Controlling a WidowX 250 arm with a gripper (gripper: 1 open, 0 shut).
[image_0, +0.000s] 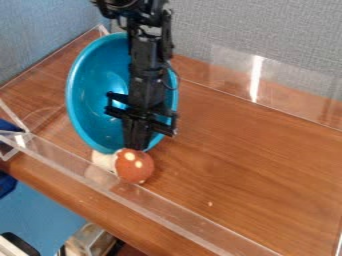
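My black gripper (142, 126) hangs down in front of a blue bowl (94, 80), which is tilted up on its side at the left of the wooden surface. The gripper is shut; whether its fingertips touch the bowl cannot be made out. Just below it lies a toy mushroom with a red, white-spotted cap (134, 168) and a white stem (102, 160), partly behind the cap and near the front edge.
The wooden surface (247, 160) is clear on the right, bordered by a clear low wall at back and front. A grey textured wall stands behind. Blue and metal items lie beyond the front left edge.
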